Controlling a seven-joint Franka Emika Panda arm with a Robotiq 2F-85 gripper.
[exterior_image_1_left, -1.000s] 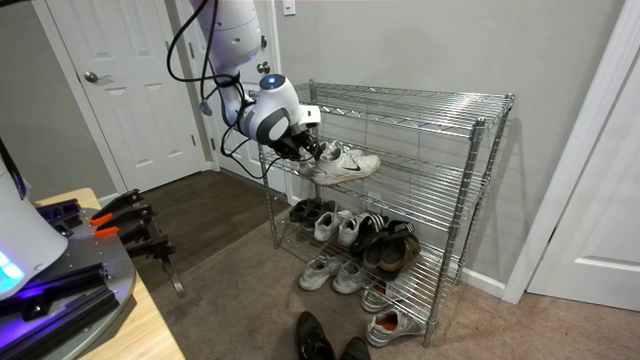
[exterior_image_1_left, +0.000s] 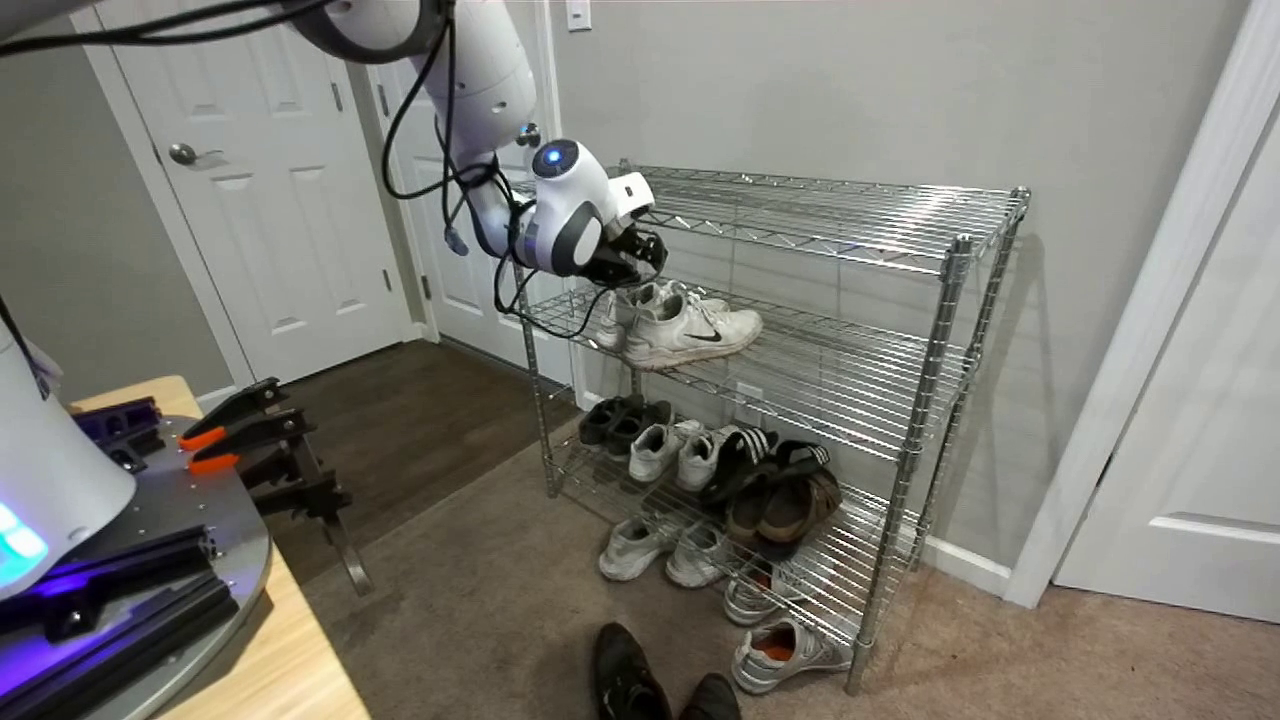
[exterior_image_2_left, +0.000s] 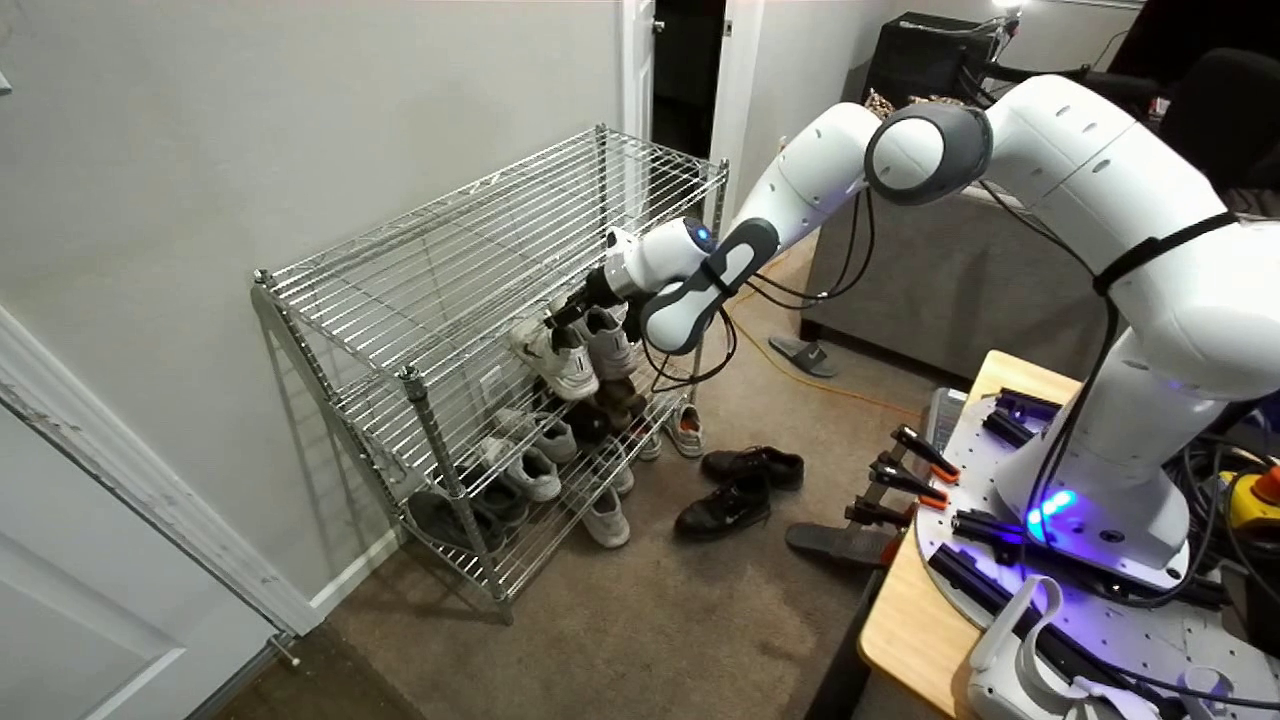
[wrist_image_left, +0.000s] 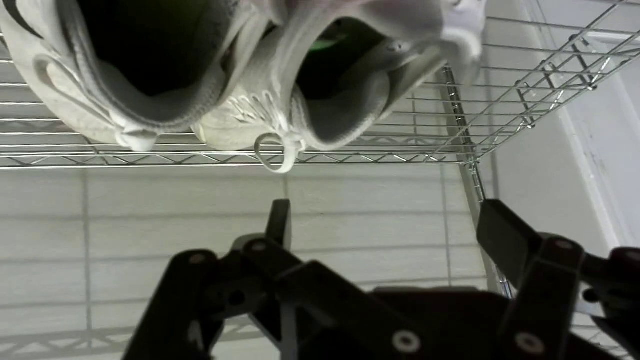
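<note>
A pair of white shoes rests on the middle shelf of the wire rack. The nearer one, with a black swoosh (exterior_image_1_left: 693, 330), partly covers the other white shoe (exterior_image_1_left: 612, 318). In the wrist view both openings face the camera: one shoe (wrist_image_left: 66, 90) at upper left, the other shoe (wrist_image_left: 240, 120) with a heel loop beside it. My gripper is open, its fingers wide apart and nothing between them. From outside, the gripper (exterior_image_1_left: 648, 254) hangs just above the pair, below the top shelf's level. Whether it touches a shoe cannot be told.
Close overhead is the rack's top shelf (exterior_image_1_left: 828, 210). More shoes fill the bottom shelf, including brown shoes (exterior_image_1_left: 786, 504); others lie on the floor beneath. Black shoes (exterior_image_2_left: 732, 504) sit on the carpet. To the right of the white pair, the middle shelf (exterior_image_1_left: 864, 360) is bare.
My gripper has risen and shifted right, further in over the middle shelf. The white shoes look unmoved.
</note>
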